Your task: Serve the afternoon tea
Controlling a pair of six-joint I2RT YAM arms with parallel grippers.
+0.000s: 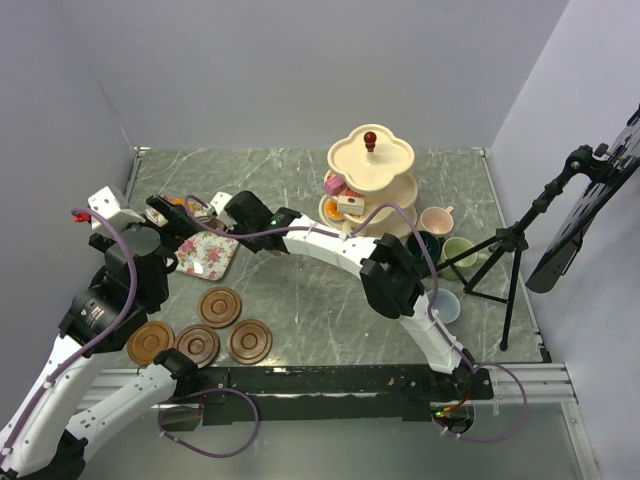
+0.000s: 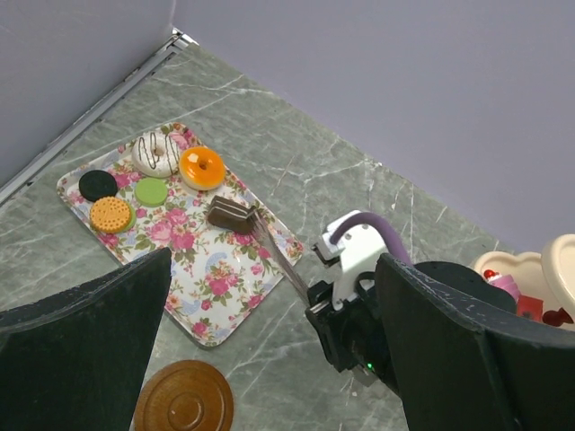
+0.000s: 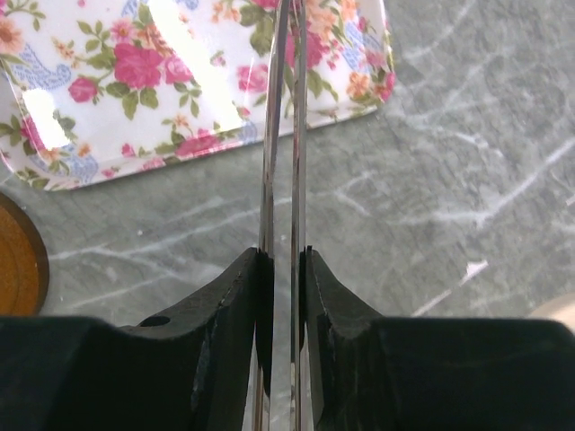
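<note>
A floral tray (image 2: 207, 287) carries a white donut (image 2: 155, 154), an orange donut (image 2: 202, 169), a dark disc (image 2: 97, 185), a green disc (image 2: 151, 191), a yellow biscuit (image 2: 110, 215) and a brown cake piece (image 2: 232, 214). My right gripper is shut on silver tongs, whose far end reaches to the brown piece in the left wrist view; whether they grip it is unclear. My left gripper hangs open over the left side of the table, nothing visible between its fingers.
A tiered cream stand (image 1: 371, 160) with treats stands at the back right, beside cups (image 1: 437, 220) and a black tripod (image 1: 510, 240). Wooden coasters (image 1: 250, 341) lie at the front left. The middle front of the table is clear.
</note>
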